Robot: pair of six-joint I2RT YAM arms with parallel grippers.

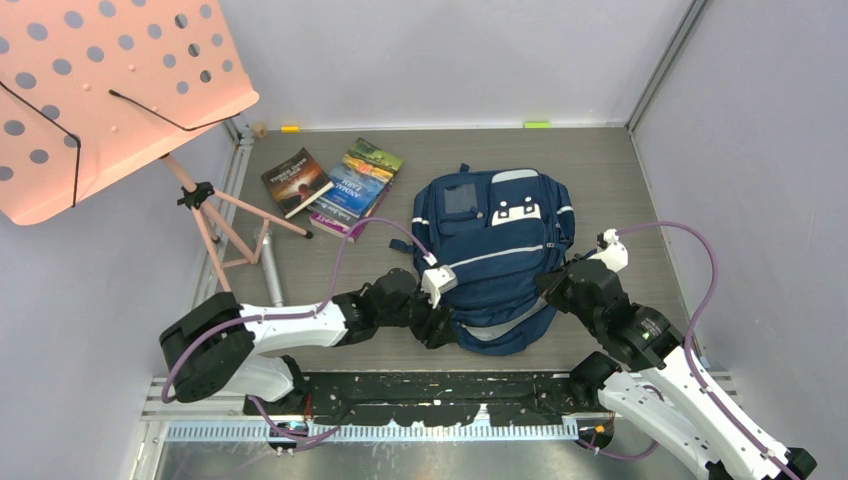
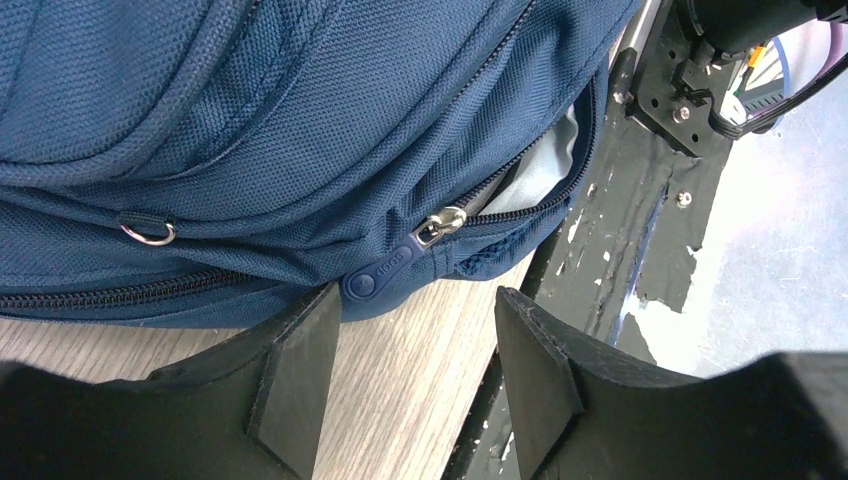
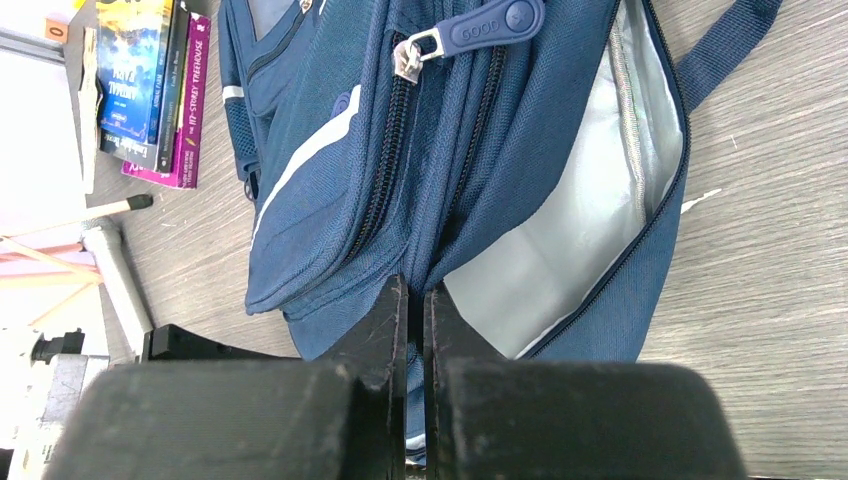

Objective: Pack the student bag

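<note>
A navy backpack (image 1: 495,240) lies on the grey floor, its lower compartment partly unzipped so the pale lining (image 3: 545,260) shows. My right gripper is shut on a fold of the bag's fabric at its right side. At the lower left of the bag, my left gripper is part open. The zipper pull (image 2: 385,270) lies just ahead of its left fingertip, with the slider partway along the zip. Nothing clearly sits between the left fingers. Several books (image 1: 345,190) rest on the floor to the bag's left.
A pink stand (image 1: 225,235) with a large perforated panel (image 1: 120,80) occupies the left side. Beside its legs lies a silver cylinder (image 1: 270,268). Walls close off the back and right; bare floor (image 1: 615,190) shows right of the bag.
</note>
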